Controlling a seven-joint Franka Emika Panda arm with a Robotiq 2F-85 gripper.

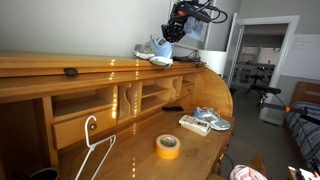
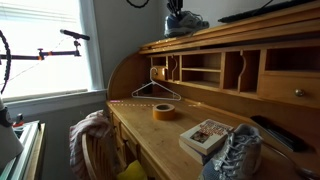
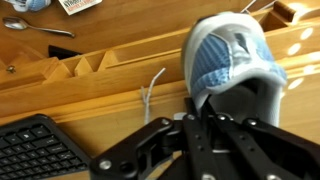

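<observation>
A light-blue and white shoe (image 3: 225,55) fills the right half of the wrist view, toe toward the top left. My gripper is shut on its near edge, and the shoe hides part of the fingertips. In exterior view 1 the gripper (image 1: 170,37) is over the desk's top shelf, with the shoe (image 1: 155,47) tilted just above or on that shelf; whether it touches cannot be told. Exterior view 2 shows the shoe (image 2: 182,22) dimly near the top of the frame.
Below, the wooden desk (image 1: 185,145) carries an orange tape roll (image 1: 167,147), a white box (image 1: 195,125), a white hanger (image 1: 93,150) and a grey-blue sneaker (image 2: 238,155). A black keyboard (image 3: 38,147) lies on the top shelf. Desk space around the tape is open.
</observation>
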